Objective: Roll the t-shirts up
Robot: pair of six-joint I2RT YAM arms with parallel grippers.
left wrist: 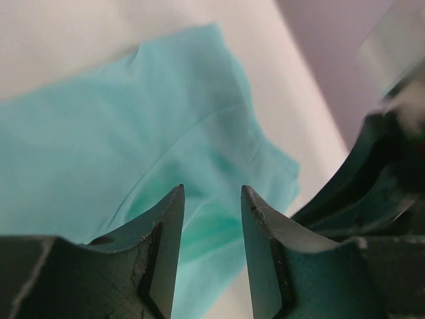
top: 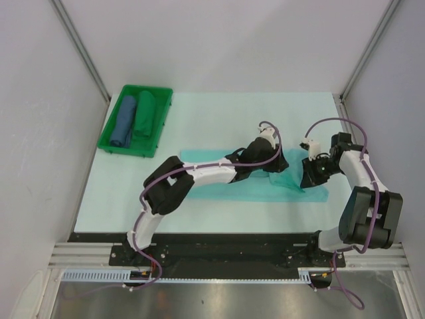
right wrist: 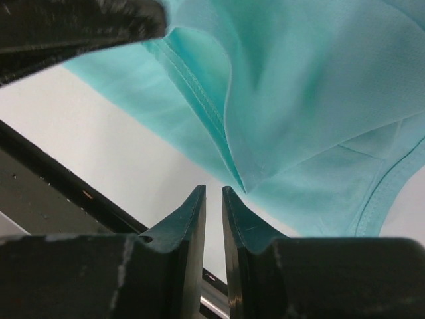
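Observation:
A teal t-shirt lies stretched across the middle of the table, with raised, folded cloth at its right part. Over that part, my left gripper hangs open; in the left wrist view its fingertips stand apart above the teal fabric. My right gripper is close by on the right. In the right wrist view, its fingers are a narrow gap apart, with only white table showing between them. Just beyond those tips is a pointed fold of the shirt. Touching or not, I cannot tell.
In the green bin at the back left lie a rolled blue shirt and a rolled green shirt. White table is clear behind the teal shirt and along the front. Both arms are close together over its right part.

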